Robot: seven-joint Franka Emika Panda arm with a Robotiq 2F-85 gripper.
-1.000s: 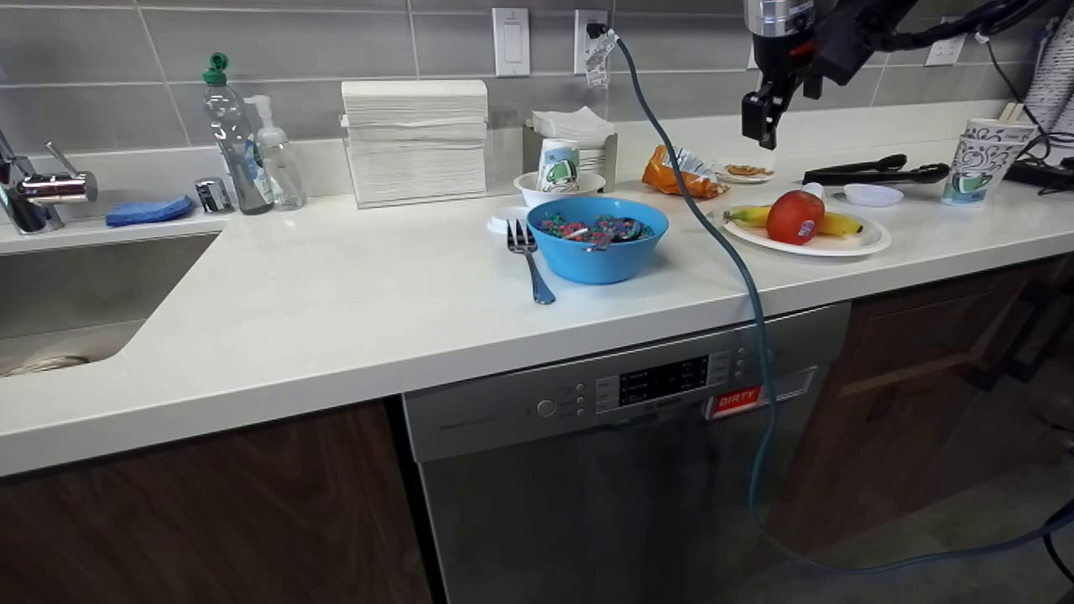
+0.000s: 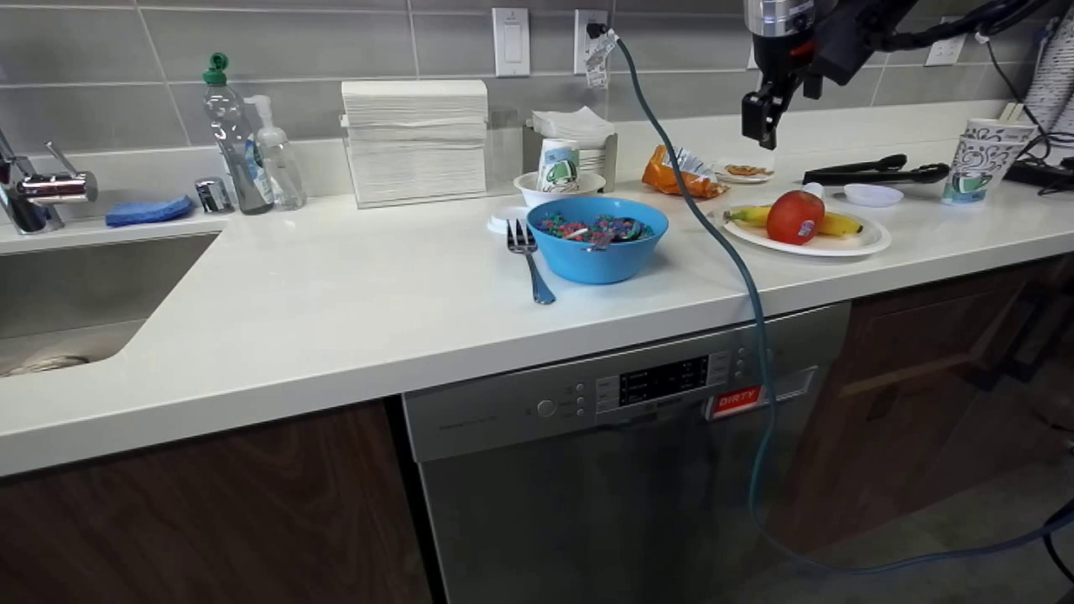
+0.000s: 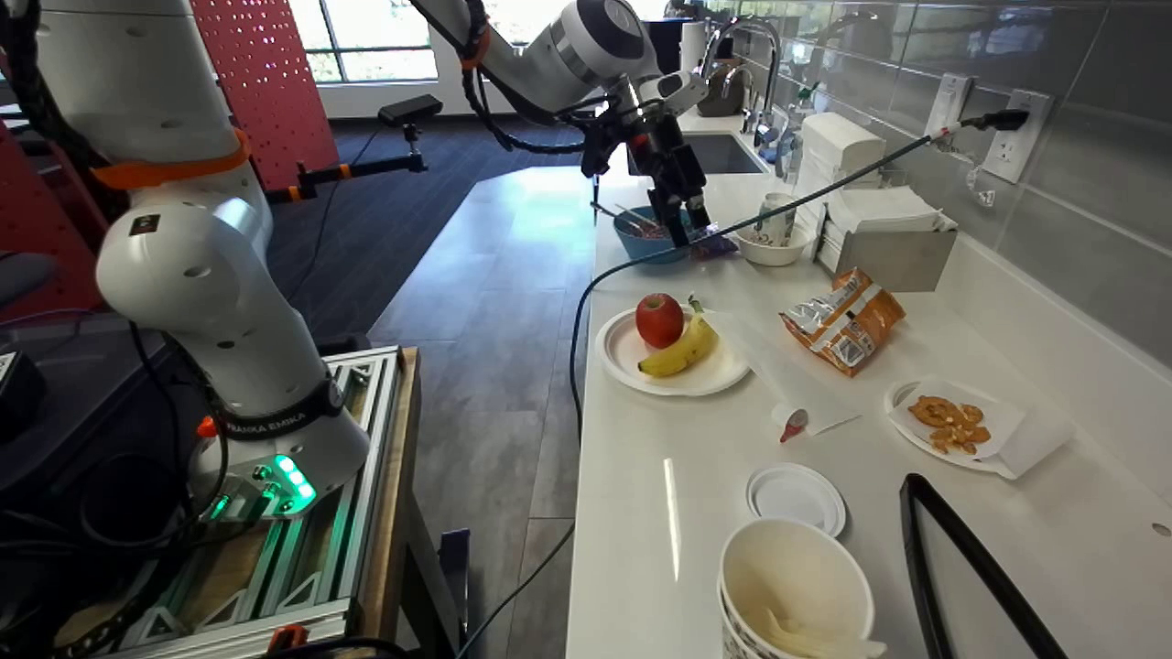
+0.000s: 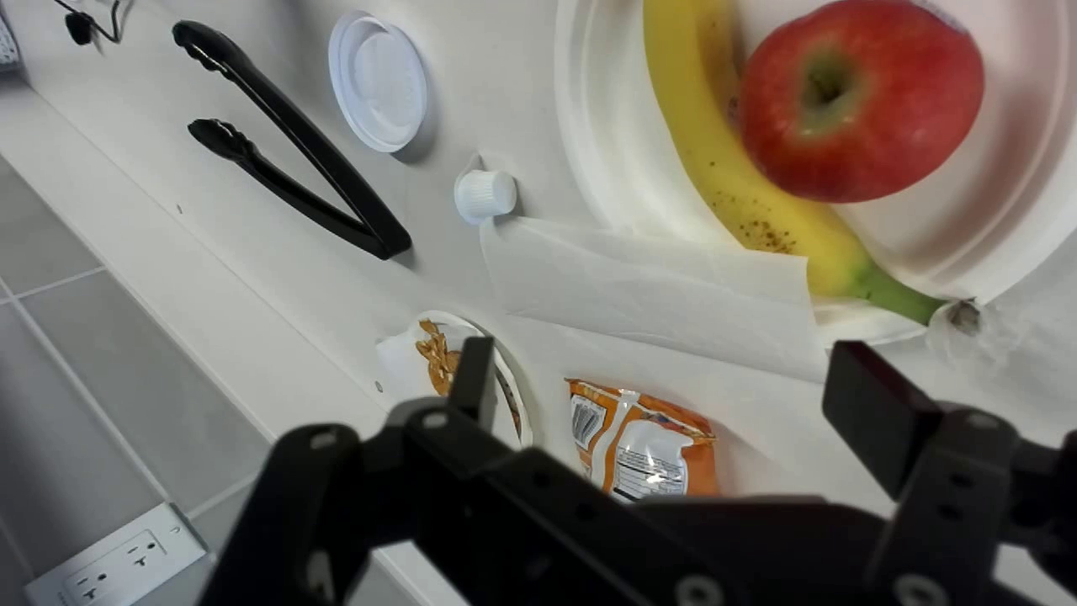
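My gripper is open in the wrist view, its two black fingers wide apart with nothing held between them. It hangs in the air above the counter, as the gripper (image 2: 762,122) in exterior view 1 shows. Below it lie a crumpled orange snack bag (image 4: 646,444) and a small plate of pretzels (image 4: 512,404), partly hidden by a finger. A white plate (image 4: 606,131) holds a red apple (image 4: 863,101) beside a yellow banana (image 4: 707,131). Black tongs (image 4: 303,151) rest on the counter near a white lid (image 4: 379,82).
A blue power cable (image 2: 695,206) runs from the wall outlet across the counter and over its front edge. The blue bowl (image 2: 594,263) of wrapped candy has a fork (image 2: 535,272) beside it. A patterned cup (image 2: 982,161) stands far right. Counter left of the fork is clear.
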